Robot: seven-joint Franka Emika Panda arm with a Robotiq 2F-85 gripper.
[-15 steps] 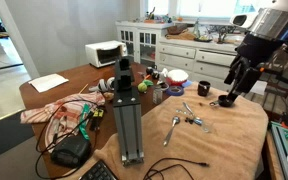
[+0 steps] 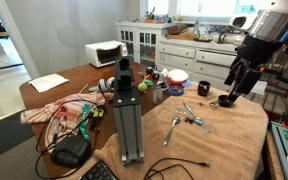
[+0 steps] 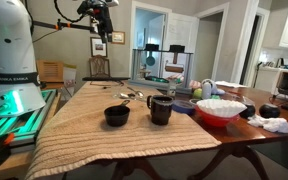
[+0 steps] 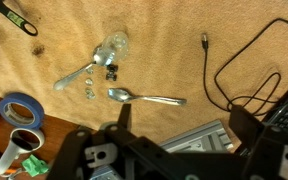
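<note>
High over the right side of the table, my gripper (image 2: 246,92) is open and empty, clear of everything below. In the wrist view its fingers (image 4: 124,113) stand wide apart at the bottom of the picture. Beneath lies a metal spoon (image 4: 146,98), and a second spoon (image 4: 76,75) rests beside a small clear glass or plastic piece (image 4: 115,43). A black cable (image 4: 224,80) curls over the tan cloth. From the other side, a dark mug (image 3: 160,110) and a small black bowl (image 3: 117,116) stand on the cloth (image 3: 124,148).
A red bowl with a white liner (image 3: 219,112) is near the table edge. Blue tape (image 4: 21,108) lies beyond the cloth. The tall grey post (image 2: 128,125) rises at the table's middle. A black keyboard (image 2: 99,171) sits at the front. Bare cloth surrounds the spoons.
Over the last second the arm and gripper shift very slightly at the upper right. The objects on the table stay where they were.
</note>
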